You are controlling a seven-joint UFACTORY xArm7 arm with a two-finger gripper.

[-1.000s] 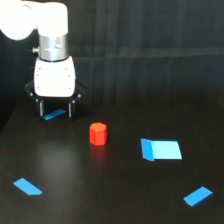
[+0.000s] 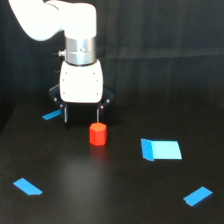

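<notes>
A small red block [image 2: 98, 134] with angled sides stands on the dark table, left of the middle of the view. My gripper [image 2: 82, 114] hangs just above and to the left of it in the picture, pointing down. Its two dark fingers are spread wide, with nothing seen between them. The right finger appears close over the block's top; whether they touch is hard to tell. Farther right lies a flat pale blue square [image 2: 166, 150].
Blue tape strips lie at the front left [image 2: 27, 187], the front right [image 2: 197, 196], behind the gripper [image 2: 52, 115] and against the pale square's left edge [image 2: 147, 150]. Dark curtain closes off the back. Open table surrounds the block.
The arm has shifted right and slightly toward the camera, from the back left tape strip to near the red block. The block and the pale square stay where they were.
</notes>
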